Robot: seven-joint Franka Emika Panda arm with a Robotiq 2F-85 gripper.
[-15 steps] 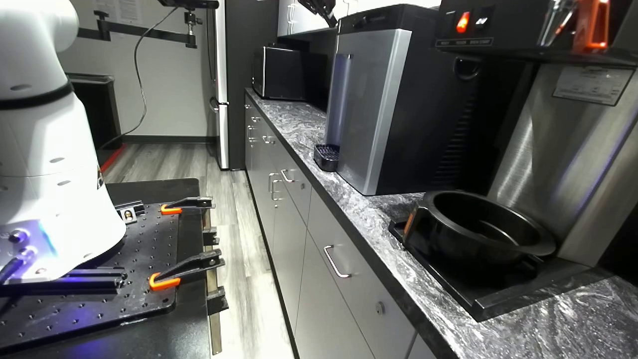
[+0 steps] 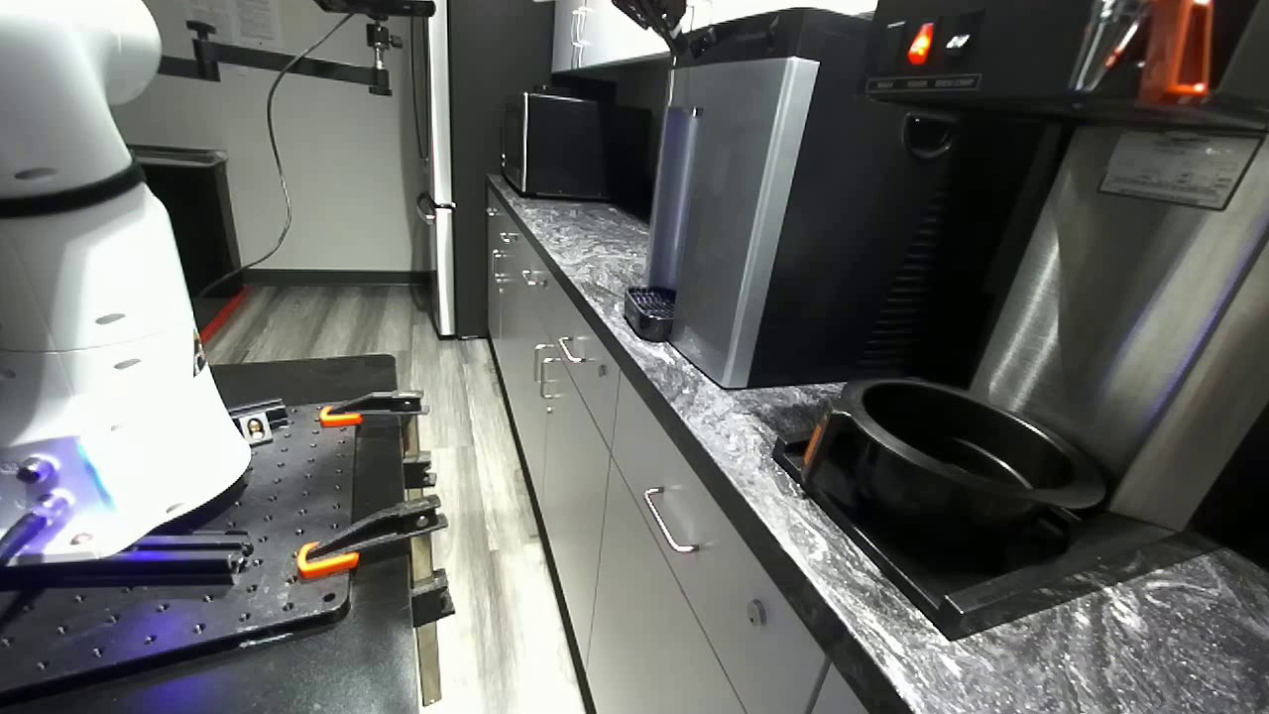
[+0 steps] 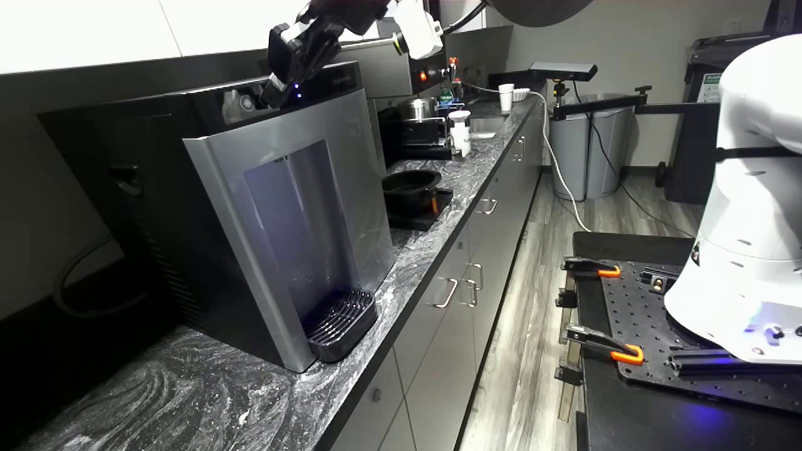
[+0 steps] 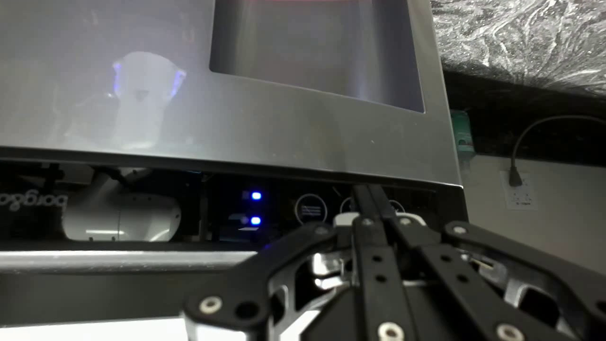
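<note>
A silver-fronted black dispenser [image 3: 308,203] stands on the counter. Along its top front, the dark control panel [image 4: 278,199] carries round icons and two lit blue lights. My gripper is shut, with nothing visible between its fingers. In the wrist view its tips overlap the panel and partly cover the round icons; an icon [image 4: 310,209] to their left is clear. From the side, the gripper [image 3: 272,96] is at the dispenser's upper front edge, and in the other exterior view the gripper [image 2: 673,46] is at its top. Whether the tips touch the panel, I cannot tell.
A drip tray [image 3: 342,319] juts from the dispenser's base. Beside the machine, a black pan [image 2: 970,458] sits on a dark stand. White cabinets [image 3: 90,30] hang above. An aisle of bare floor [image 2: 482,476] separates the counter from my base table.
In exterior view 1 my gripper has shifted slightly right, closer to the dispenser's top front. The arm's white upper part has moved a little too. The dispenser and pan look unmoved.
</note>
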